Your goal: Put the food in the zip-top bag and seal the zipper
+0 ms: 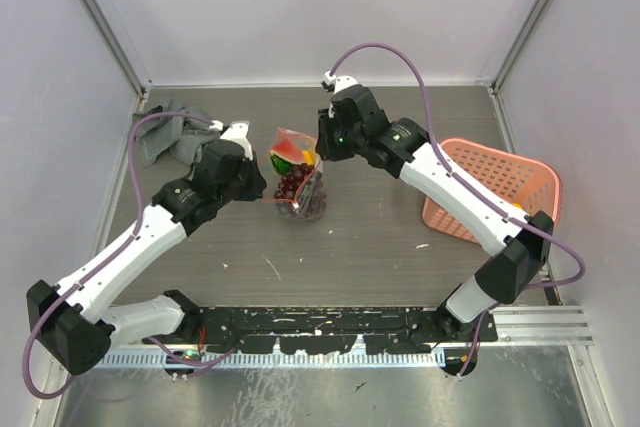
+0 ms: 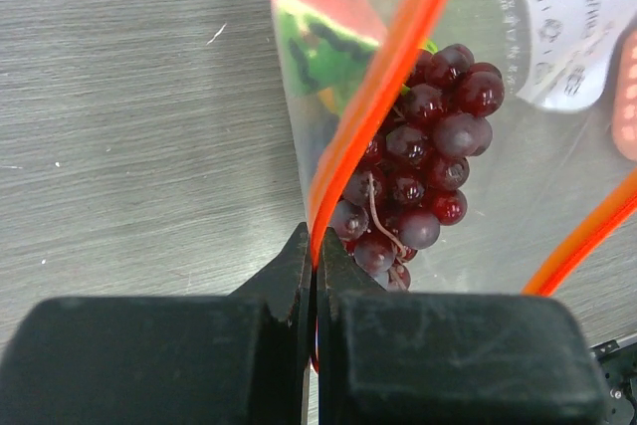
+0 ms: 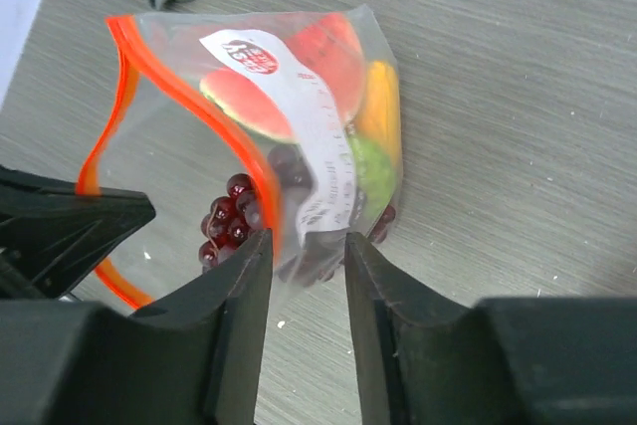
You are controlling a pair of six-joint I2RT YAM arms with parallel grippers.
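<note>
The clear zip top bag [image 1: 312, 205] stands in the middle of the table, its orange-rimmed mouth [image 2: 343, 161] gaping. Inside it are dark red grapes [image 2: 428, 136], watermelon slices [image 3: 249, 102], a yellow piece [image 3: 380, 106] and a green piece [image 3: 373, 168]. My left gripper is shut on one end of the orange rim, which runs between its fingers. On the other side of the bag, my right gripper is partly open, with a gap between its fingertips. The bag's printed side shows behind that gap; whether a finger touches the film I cannot tell.
An orange basket [image 1: 460, 217] stands at the right with something yellow in it. Crumpled grey cloth [image 1: 170, 132] lies at the back left. In front of the bag the tabletop [image 1: 350, 267] is clear.
</note>
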